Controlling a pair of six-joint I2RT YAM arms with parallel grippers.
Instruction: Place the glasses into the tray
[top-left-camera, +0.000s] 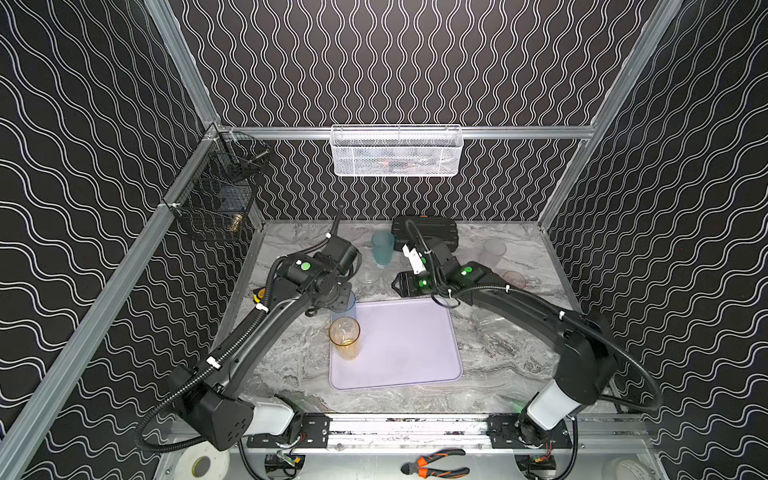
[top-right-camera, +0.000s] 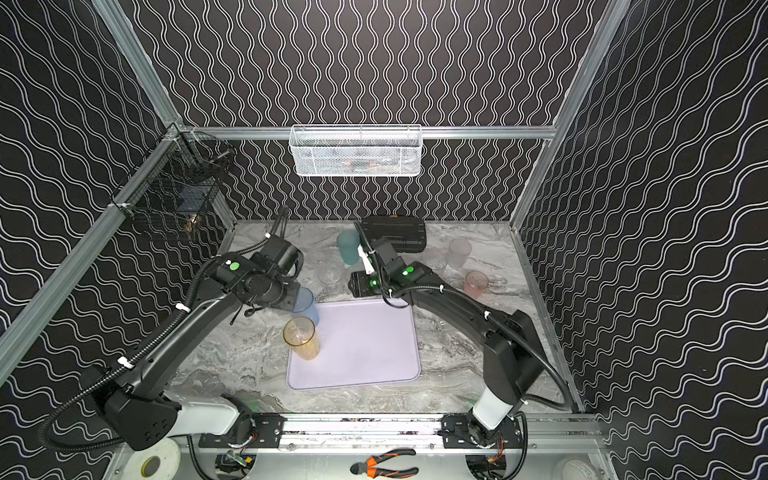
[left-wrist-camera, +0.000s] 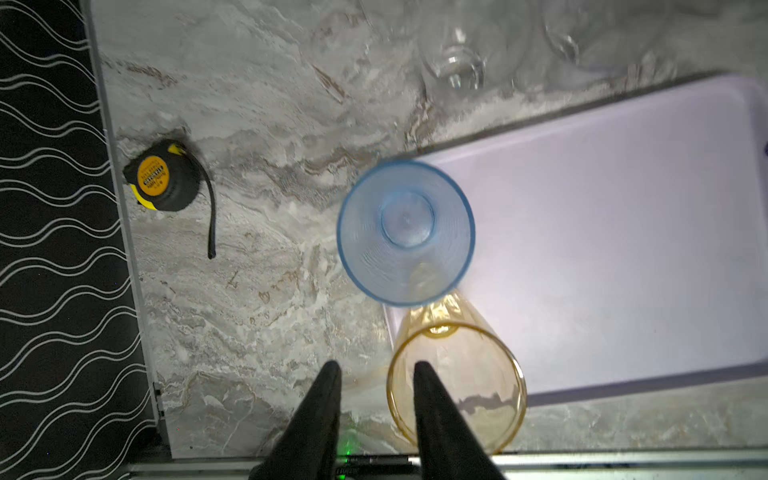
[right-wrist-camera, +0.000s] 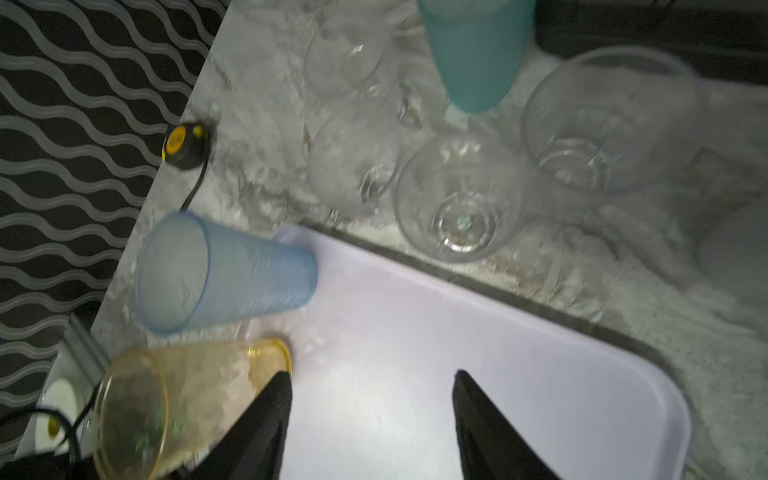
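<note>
A blue glass (left-wrist-camera: 406, 232) stands upright at the back left corner of the lilac tray (top-left-camera: 408, 344). In front of it, on the tray's left side, is an amber glass (top-left-camera: 346, 340), also upright. My left gripper is above these two, its fingers apart and empty; one finger overlaps the amber rim in the left wrist view. Over the tray's rear edge hangs my right gripper, open and empty. Behind the tray stand several clear glasses (right-wrist-camera: 461, 200) and a teal glass (top-left-camera: 383, 248). A pink glass (top-right-camera: 475, 284) is at the right.
A black case (top-left-camera: 436, 233) lies at the back, and a frosted glass (top-left-camera: 493, 253) stands right of it. The tape measure (left-wrist-camera: 162, 176) is left of the tray. The tray's middle and right are bare.
</note>
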